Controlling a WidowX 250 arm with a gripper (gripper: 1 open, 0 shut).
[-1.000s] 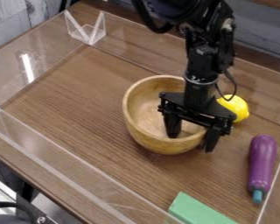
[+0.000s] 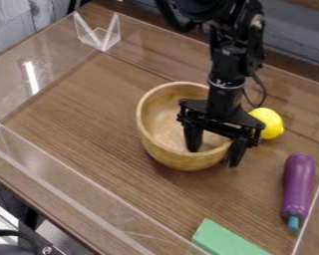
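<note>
My black gripper (image 2: 215, 134) is lowered over a tan wooden bowl (image 2: 162, 134), its fingers straddling the bowl's right rim, one inside the bowl and one at the outer right side. Whether the fingers are closed on the rim cannot be told.
A yellow lemon-like object (image 2: 269, 123) sits just right of the bowl. A purple eggplant (image 2: 297, 189) lies at the right, and a green block (image 2: 226, 239) at the bottom. The wooden table (image 2: 83, 129) is clear to the left, bordered by transparent walls.
The gripper and bowl have shifted very slightly to the left; otherwise little differs.
</note>
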